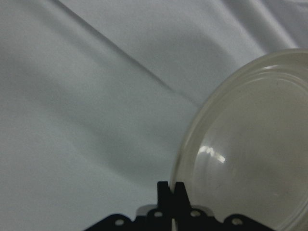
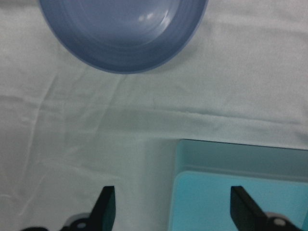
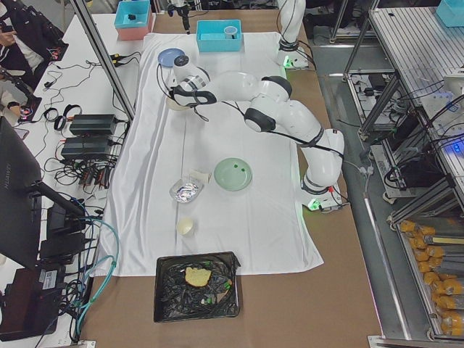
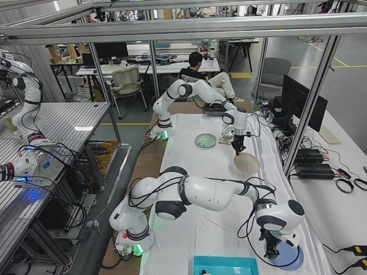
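Observation:
My left gripper is shut on the rim of a cream plate (image 1: 250, 144), seen close in the left wrist view; in the camera right view the plate (image 4: 246, 163) is held over the white cloth. My right gripper stands open, nothing between its fingers, above the cloth near a blue plate (image 2: 122, 43) and a light-blue bin (image 2: 240, 159).
A green plate (image 3: 233, 174), a foil dish (image 3: 186, 190) and a small cup (image 3: 185, 226) lie on the cloth. A black tray (image 3: 181, 304) with bread stands at the near end. The cloth's right middle is clear.

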